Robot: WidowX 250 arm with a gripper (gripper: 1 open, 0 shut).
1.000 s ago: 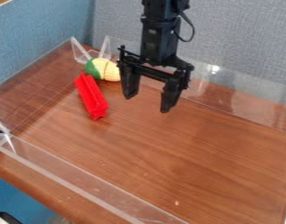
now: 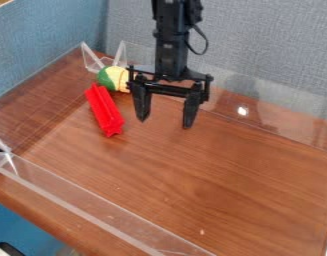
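Observation:
My black gripper (image 2: 166,114) hangs from the back centre over the wooden table, its two fingers wide apart with nothing between them. To its left lies a long red block (image 2: 104,109), slanting toward the front. Behind that, a yellow and green rounded object (image 2: 115,77) sits near the back, partly beside my arm.
Clear plastic walls (image 2: 99,219) edge the table (image 2: 219,190). Bare wood fills the middle and right. A grey back wall (image 2: 273,40) and blue side panel (image 2: 32,50) stand behind.
My gripper has moved slightly to the left and a little upward in the view, toward the red block. The objects on the table have not visibly moved.

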